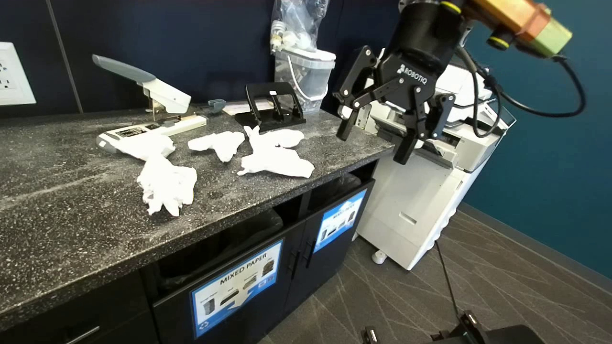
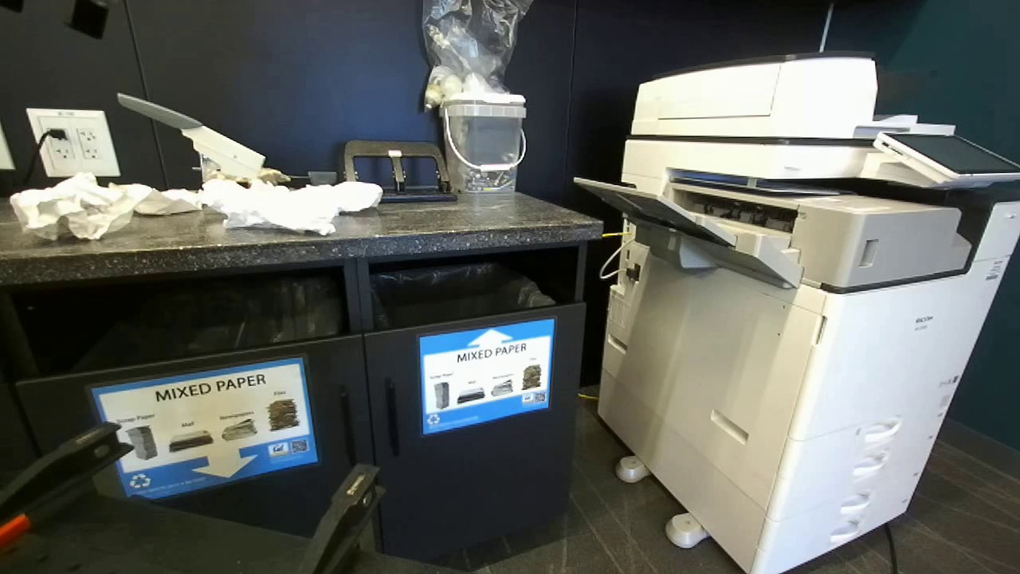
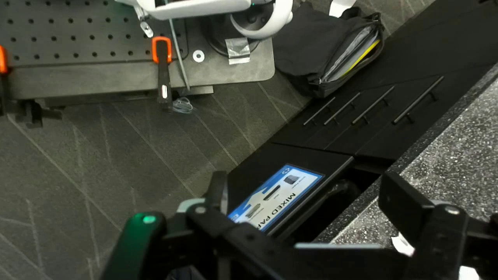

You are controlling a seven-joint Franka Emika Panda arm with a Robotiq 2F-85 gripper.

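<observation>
My gripper [image 1: 374,146] hangs in the air at the right end of the counter, in front of the copier. Its fingers are spread wide and nothing is between them. In the wrist view a gap separates its two dark fingers [image 3: 404,200], with floor and cabinet beyond. Several crumpled white papers lie on the speckled counter: one [image 1: 166,182] nearest the front edge, a small one [image 1: 219,143] in the middle, and a larger clump [image 1: 275,155] closer to my gripper. Exterior view 2 shows papers [image 2: 287,204] along the counter's front too.
Behind the papers stand a stapler [image 1: 166,94], a black hole punch [image 1: 274,109] and a clear bucket [image 1: 304,74]. Below the counter are open bin slots [image 2: 459,287] above doors with "Mixed Paper" signs [image 2: 488,376]. The copier [image 2: 708,383] stands to the right.
</observation>
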